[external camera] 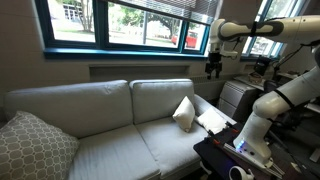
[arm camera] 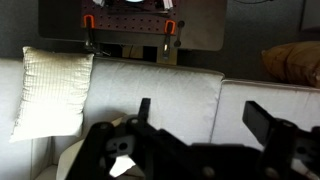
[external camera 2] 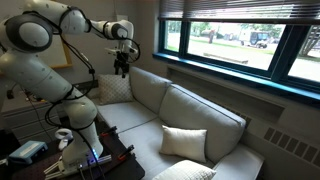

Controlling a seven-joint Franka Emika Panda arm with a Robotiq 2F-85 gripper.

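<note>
Raised well above the sofa (arm camera: pixel 180 88), my gripper points downward. Its two dark fingers stand wide apart in the wrist view, and only sofa fabric shows between them far below. From outside, the gripper (external camera: pixel 213 70) hangs near the wall beneath the window; the second exterior view has the gripper (external camera 2: pixel 122 68) at upper left. A pale textured pillow (arm camera: pixel 55 92) lies left of the fingers in the wrist view. Partly hidden behind the left finger is a pale object that I cannot identify.
Two white pillows rest on the seat, with a patterned cushion (external camera: pixel 35 148) at the sofa's other end. My arm's base stands on a dark table (external camera: pixel 215 158) with orange clamps. Windows (external camera: pixel 140 24) line the wall. Open air surrounds the gripper.
</note>
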